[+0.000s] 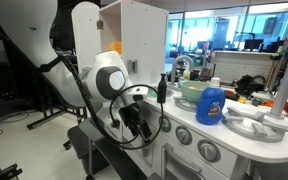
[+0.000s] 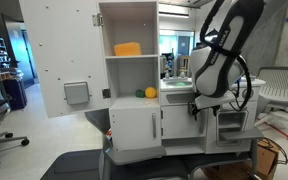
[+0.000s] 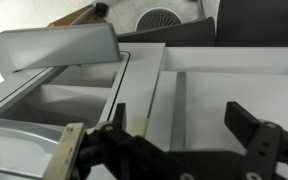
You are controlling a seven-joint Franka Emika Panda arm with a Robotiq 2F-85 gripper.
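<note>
My gripper stands open, its dark fingers wide apart with nothing held between them. Below them in the wrist view is a white cabinet front with a long grey handle point(image 3: 179, 112) lying in line with the gap; whether the fingers reach down beside it I cannot tell. A second, wide grey handle point(image 3: 56, 48) shows at the upper left. In exterior view 2 the gripper point(image 2: 210, 112) is low in front of the toy kitchen's white lower cabinets point(image 2: 180, 122). The arm partly hides them in exterior view 1.
A blue detergent bottle point(image 1: 210, 103) and a green bowl point(image 1: 194, 90) stand on the white counter point(image 1: 259, 146). The tall cabinet's upper door point(image 2: 72, 60) hangs open, with an orange box point(image 2: 127, 49) on a shelf. Dark flat panels point(image 2: 74, 164) lie before the kitchen.
</note>
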